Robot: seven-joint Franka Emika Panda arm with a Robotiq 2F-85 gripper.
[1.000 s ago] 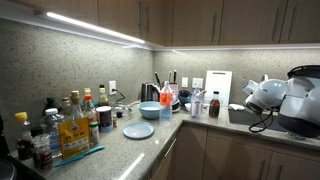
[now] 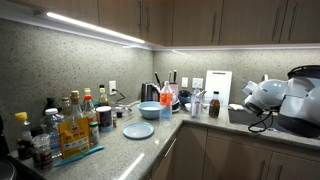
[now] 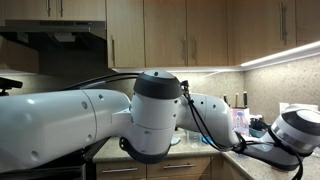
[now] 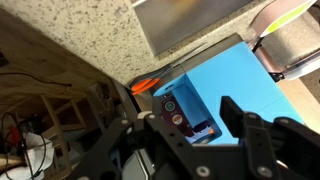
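In the wrist view my gripper stands open, its dark fingertips apart over a blue box-like object [image 4: 215,75]. A recess in that object holds small dark and reddish pieces [image 4: 177,117]. Whether the fingers touch it I cannot tell. An orange-handled tool [image 4: 146,85] lies at the object's upper left corner. From exterior view 1 the white arm [image 2: 297,105] reaches in at the right, over the far counter; the fingers are too small to make out there. In exterior view 2 the arm [image 3: 60,120] fills the foreground and its fingers are hidden.
Several bottles [image 2: 73,130] crowd the left counter, near a light-blue plate [image 2: 138,130] and a bowl [image 2: 150,110]. A clear bottle [image 2: 166,104] and a dark bottle [image 2: 214,105] stand by the corner. A blue utensil lies on the counter [image 2: 120,155] at the left front.
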